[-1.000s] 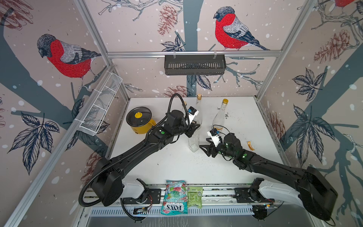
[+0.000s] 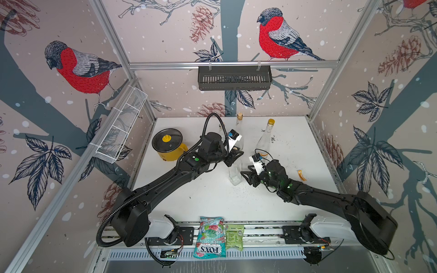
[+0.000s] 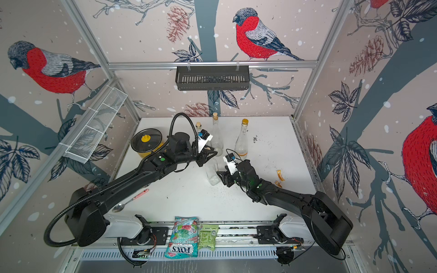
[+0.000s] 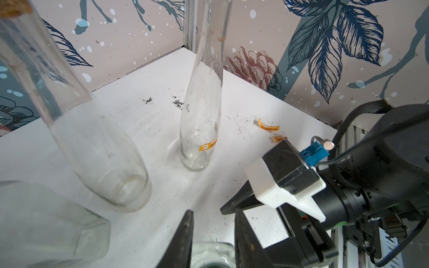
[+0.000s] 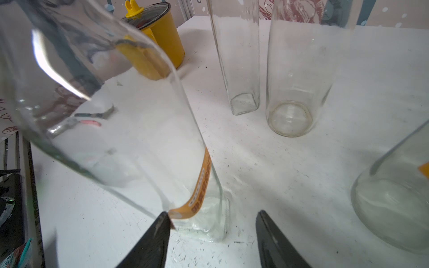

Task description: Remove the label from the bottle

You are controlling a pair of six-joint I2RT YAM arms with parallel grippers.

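Note:
A clear glass bottle (image 2: 235,175) stands low at table centre, tilted; in the right wrist view its body (image 5: 125,134) fills the left, with an orange label strip (image 5: 196,192) near its bottom. My left gripper is shut on that bottle's top, seen at the bottom of the left wrist view. My right gripper is part open beside the bottle, one fingertip (image 5: 161,227) at the label's lower end; whether it touches is unclear.
Other glass bottles (image 4: 198,111) stand behind, one with an orange label. Orange scraps (image 2: 300,175) lie at the right. A yellow pot (image 2: 170,152) sits back left; the front of the table is mostly clear.
The right arm has shifted slightly over the last second, its elbow rising. The held bottle's bottom has moved slightly toward the front. The left arm is nearly still.

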